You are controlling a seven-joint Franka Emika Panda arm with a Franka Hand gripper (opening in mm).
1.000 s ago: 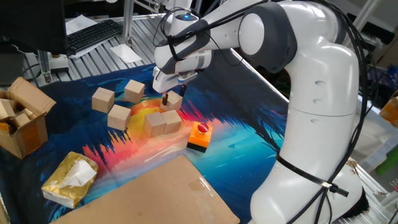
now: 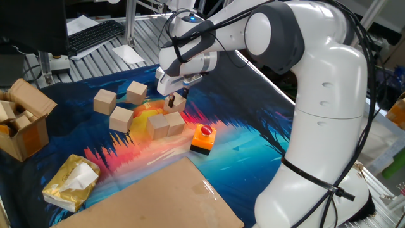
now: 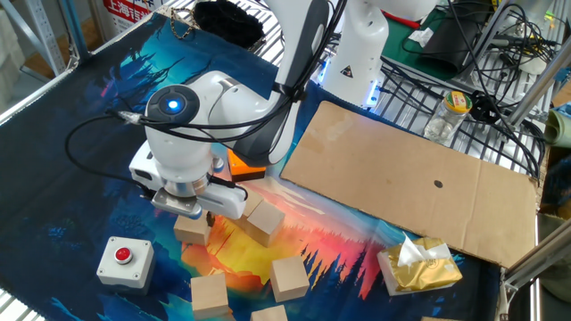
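A wooden cube [image 2: 176, 106] lies on the printed mat beneath my gripper [image 2: 178, 97]. In exterior view 1 one dark finger [image 2: 171, 102] comes down in front of this cube and the other stands by its far right edge. The fingers are apart, but whether they press on the cube cannot be made out. From the other side, the same cube [image 3: 191, 230] is partly covered by the gripper [image 3: 203, 214]. Two touching cubes [image 2: 158, 126] sit close by, with several more cubes [image 2: 121, 119] spread to the left.
An orange box with a red button [image 2: 203, 139] stands right of the cubes; a white button box [image 3: 126, 263] is on the gripper's other side. A tissue pack [image 2: 72, 182], a carton of blocks [image 2: 25, 130] and a cardboard sheet [image 2: 158, 199] edge the mat.
Over the last second my gripper has shifted slightly to the right and its fingers have drawn somewhat closer together. The cubes look unmoved.
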